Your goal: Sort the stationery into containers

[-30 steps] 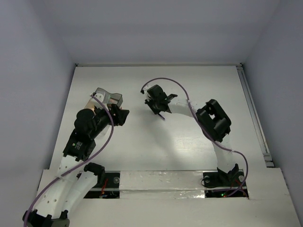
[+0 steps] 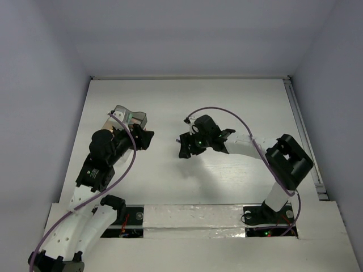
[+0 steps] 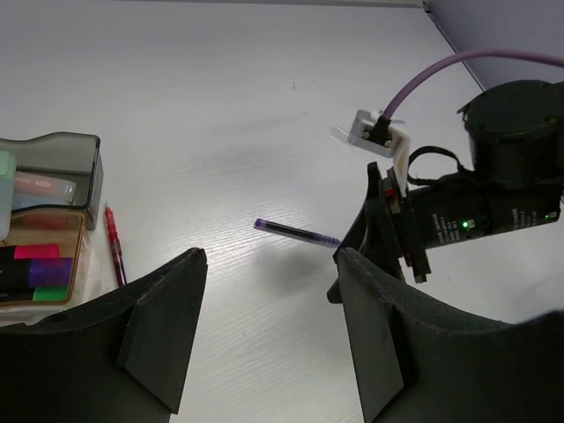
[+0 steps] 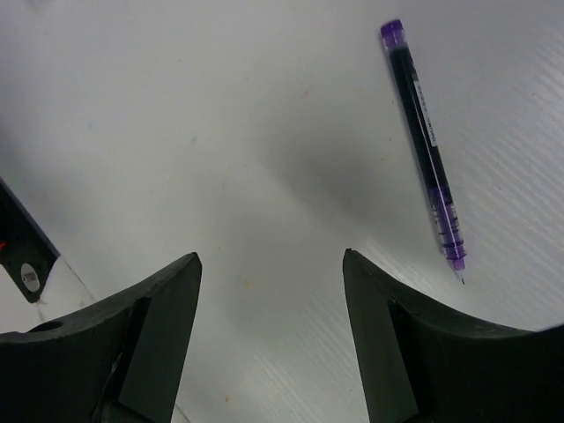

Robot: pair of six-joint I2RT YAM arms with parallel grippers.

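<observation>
A dark pen with purple ends [image 4: 425, 145] lies on the table, whole in the right wrist view; in the left wrist view the purple pen [image 3: 297, 233] runs partly behind the right gripper. Above the table and beside this pen, my right gripper is parted with nothing between its fingers. My left gripper stands open and empty, near the organizer box [image 3: 81, 238] at the left. That box has compartments holding several stationery items. A red pen [image 3: 115, 247] lies on the table just right of the box.
The back of the table [image 2: 244, 96] is clear. Grey walls close in the sides and back. A purple cable [image 2: 227, 111] arches over the right arm, another [image 2: 131, 161] over the left.
My right gripper has moved right and toward the front and has turned, uncovering one end of the purple pen. The left arm has stayed still.
</observation>
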